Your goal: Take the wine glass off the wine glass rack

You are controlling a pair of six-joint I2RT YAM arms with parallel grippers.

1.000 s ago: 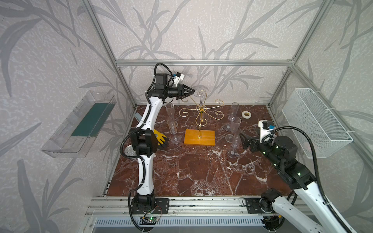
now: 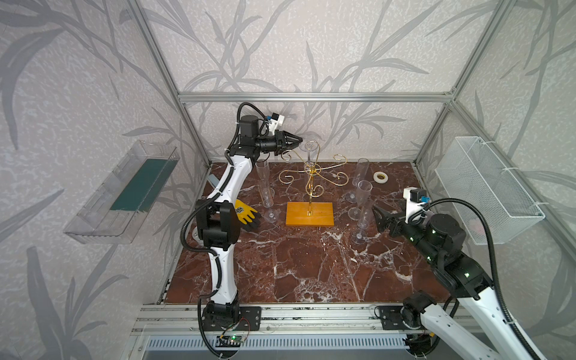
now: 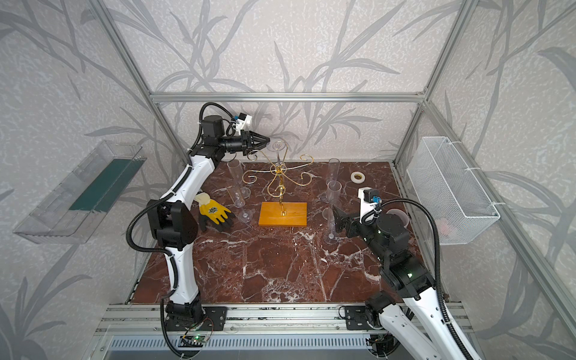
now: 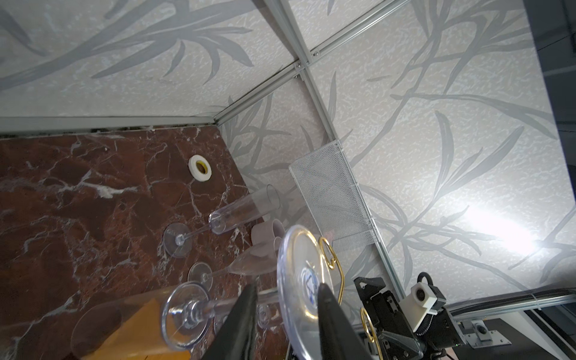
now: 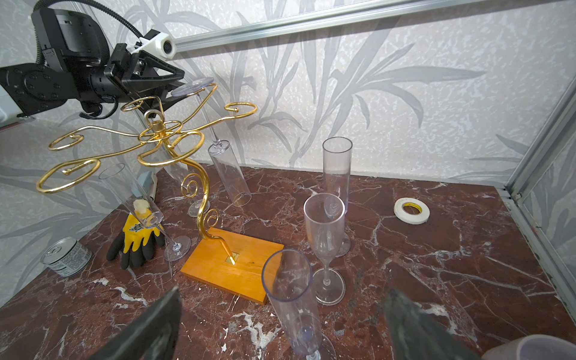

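The gold wine glass rack [image 5: 204,186] stands on a wooden base [image 2: 309,219]. A clear glass [image 5: 226,171] hangs upside down from its rear arm, foot uppermost. My left gripper is at that glass's foot; in the left wrist view the blurred fingers look apart beside the disc, and whether they touch it is unclear. My right gripper [image 2: 384,217] stands open at the right of the table, beside standing glasses [image 5: 327,240], with nothing between its fingers.
A yellow-black glove [image 5: 135,237] and a can [image 5: 66,258] lie at left, with more glasses. A tape roll [image 5: 411,210] lies back right. A plastic bin [image 2: 102,228] and mesh basket [image 2: 486,186] flank the table. The front middle is clear.
Over the last second my left gripper has lowered slightly. The rack looks shifted very slightly to the right, and the right arm has moved slightly right and down.
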